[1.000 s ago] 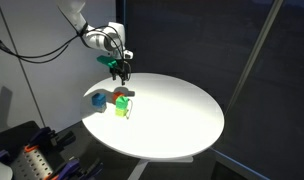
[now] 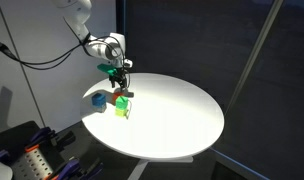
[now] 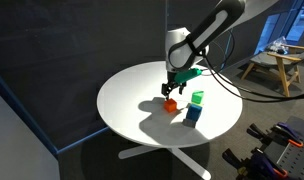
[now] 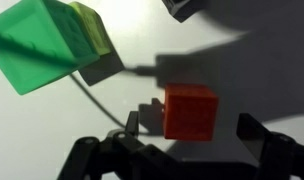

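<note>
A red block (image 4: 190, 112) lies on the white table between the spread fingers of my gripper in the wrist view. In exterior view 1 the gripper (image 2: 118, 84) hangs just above the red block (image 2: 116, 97), with its fingers open. From the other side, the gripper (image 3: 172, 90) also appears over the red block (image 3: 169, 105). Whether the fingertips reach down beside the block is hard to tell.
Close by stand a green block (image 4: 37, 45) and a yellow-green block (image 4: 92, 28), the green one seemingly on top. A blue block (image 2: 99, 100) sits to one side. Much of the round table (image 2: 177, 115) is bare.
Over the last second my gripper has come down toward the red block, shifting slightly right in exterior view 1. The blocks stay where they were.
</note>
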